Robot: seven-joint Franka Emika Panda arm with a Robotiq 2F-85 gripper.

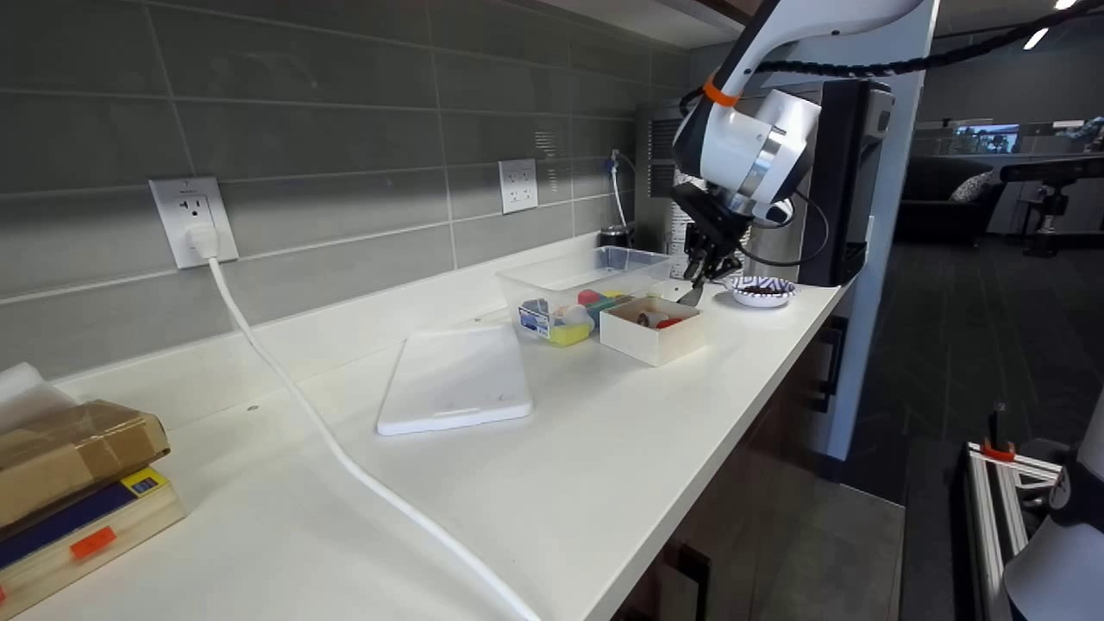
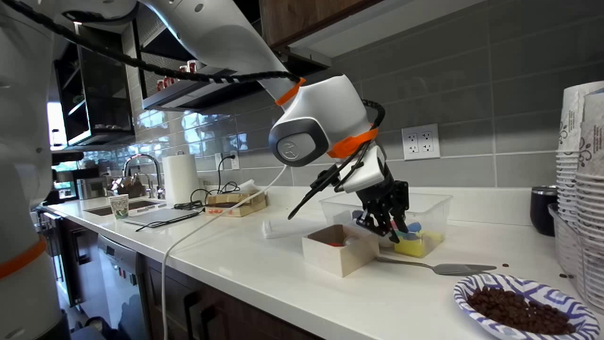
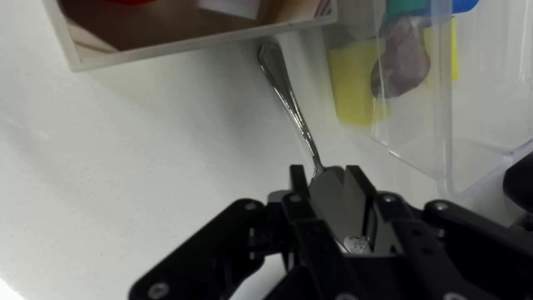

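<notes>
A silver server [image 2: 464, 269] with a flat blade and a slim handle lies on the counter. Its handle end rests beside the white open box, as the wrist view shows. My gripper [image 2: 393, 238] hovers above the counter by the clear bin, pointing down. In the wrist view my gripper is part open, its two fingers apart. The server's blade [image 3: 327, 192] shows through the gap between them, below the fingers as far as I can tell. No grasp on it shows. Part of the blade is hidden by the gripper.
Left of the server stands the white box [image 2: 322, 258] with small items inside. Behind is the clear bin [image 2: 441, 215] holding colourful things. A patterned bowl [image 2: 470, 306] of dark beans sits at the right, near stacked cups [image 2: 567, 187]. A white board [image 1: 455, 383] lies on the counter.
</notes>
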